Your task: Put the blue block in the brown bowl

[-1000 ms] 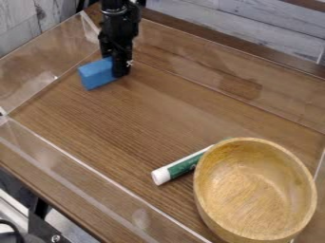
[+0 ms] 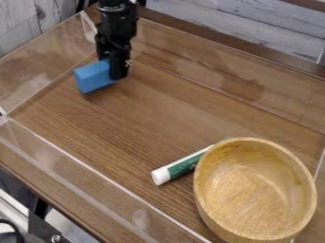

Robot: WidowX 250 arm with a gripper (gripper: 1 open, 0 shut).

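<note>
The blue block (image 2: 93, 77) is at the far left of the wooden table, tilted in the view. My dark gripper (image 2: 116, 68) is at the block's right end and overlaps it from above. Whether its fingers are closed around the block cannot be made out at this size. At the near right stands the brown bowl (image 2: 219, 195), light tan, round and empty, well away from the gripper.
A white and green tube (image 2: 178, 166) lies just left of the bowl. Clear plastic walls (image 2: 254, 46) border the table. Its middle (image 2: 165, 109) is bare. Dark cables or parts (image 2: 19, 228) sit beyond the lower left edge.
The arm and gripper have come slightly to the left, still at the block's right end. The block looks shifted slightly left; bowl and tube are unmoved.
</note>
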